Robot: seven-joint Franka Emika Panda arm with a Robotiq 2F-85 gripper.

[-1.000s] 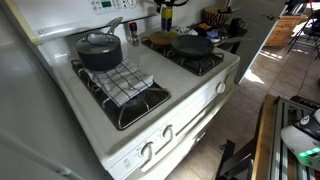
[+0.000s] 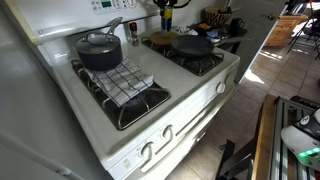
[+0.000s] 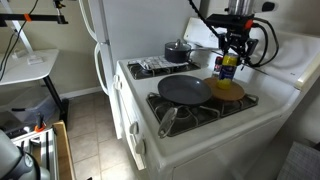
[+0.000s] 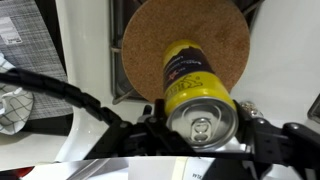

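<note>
A yellow can (image 4: pixel 190 70) with a dark label band and a silver top is between the fingers of my gripper, which is shut on it. Beneath the can lies a round brown cork mat (image 4: pixel 145 45), set over the stove's burner. From exterior view 2 the can (image 3: pixel 227 70) looks upright above or on the mat (image 3: pixel 226 90); whether its base touches cannot be told. The gripper (image 3: pixel 237 50) comes from above. In exterior view 1 the can (image 2: pixel 167 20) shows at the back of the stove, with its upper part at the frame's edge.
A dark frying pan (image 3: pixel 184 90) sits beside the mat, its handle (image 3: pixel 167 122) reaching toward the front edge. A lidded dark pot (image 2: pixel 99 48) and a checked cloth (image 2: pixel 123 82) are on the other burners. White stovetop (image 2: pixel 150 118) along the front is bare.
</note>
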